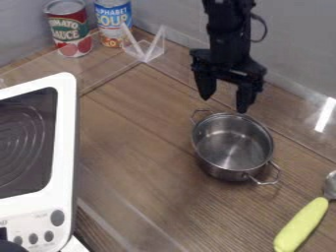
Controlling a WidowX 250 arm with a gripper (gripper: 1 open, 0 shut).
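Observation:
The black gripper (226, 81) hangs at the back centre of the camera view, its two fingers spread apart and pointing down, with nothing seen between them. It is behind and above the steel pot (233, 148), which stands on the wooden table with a handle at each side.
A white stove (59, 148) fills the left. A tomato sauce can (70, 30), an alphabet soup can (114, 20) and a clear plastic stand (144, 47) stand at the back left. A spoon with a yellow handle (302, 224) lies at the right front. The middle-left table is otherwise clear.

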